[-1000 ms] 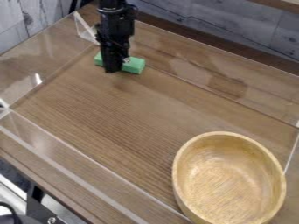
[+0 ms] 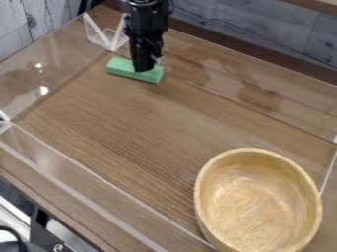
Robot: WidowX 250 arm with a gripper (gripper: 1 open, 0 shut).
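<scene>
My gripper (image 2: 142, 61), a dark vertical tool at the upper middle, is above a green block (image 2: 121, 67) that lies on the wooden table near the back left. Its tip overlaps the block in this view; whether it touches or grips it, I cannot tell.
A large beige oval bowl (image 2: 257, 207) fills the lower right. The middle of the wooden table (image 2: 158, 148) is bare. A clear plastic item stands at the upper left, with table edges along the back and left.
My gripper has risen slightly and shifted a little right, showing more of the green block beneath it.
</scene>
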